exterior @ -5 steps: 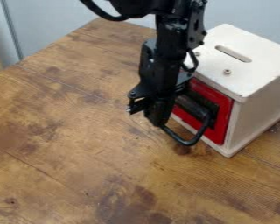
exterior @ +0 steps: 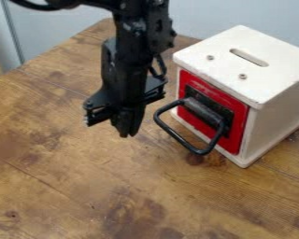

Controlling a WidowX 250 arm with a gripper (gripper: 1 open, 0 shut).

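A white box [exterior: 249, 58] with a red front [exterior: 235, 136] stands on the table at the right, its black looped handle [exterior: 168, 131] jutting out toward the lower left. My black gripper [exterior: 124, 127] hangs to the left of the box, apart from the handle, pointing down with its fingers together and nothing seen between them.
The wooden table [exterior: 78, 196] is bare on the left and in front. A pale wall stands behind it.
The gripper has moved left, away from the box's handle and red front, leaving more of both in view. The box stands where it was.
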